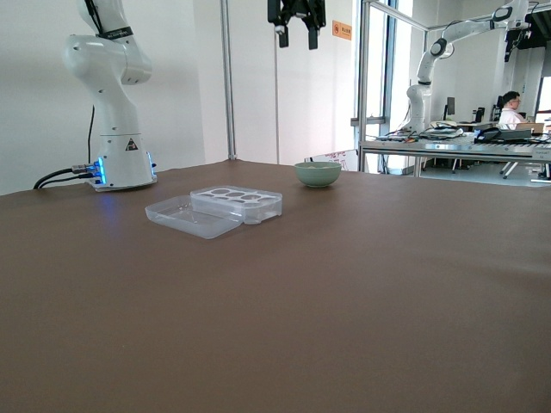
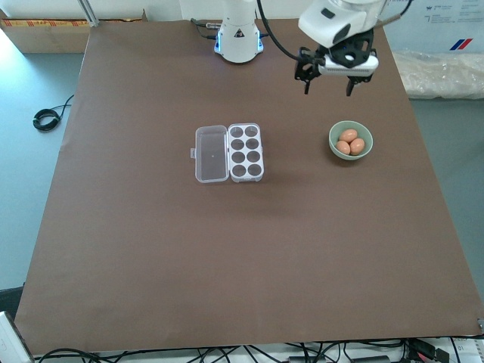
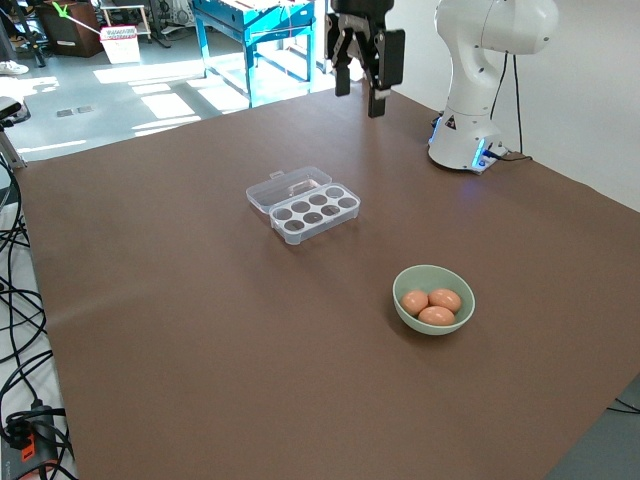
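The black gripper (image 2: 328, 86) is raised at the back of the table, above and behind a pale green bowl (image 2: 338, 133) holding three brown eggs (image 3: 436, 315). In the top view it hangs high with two fingers apart and nothing visible between them (image 1: 296, 36); in the right view its fingers also stand apart. A clear plastic egg box (image 2: 246, 153) lies left of the bowl in the left view, lid (image 2: 212, 154) open flat, its eight round slots empty. The egg box also shows in the top view (image 1: 237, 206).
The brown table (image 2: 242, 257) is otherwise bare, with broad free room in front. The robot base (image 3: 463, 141) stands at the back edge. Cables run along the floor and frame beyond the table edges.
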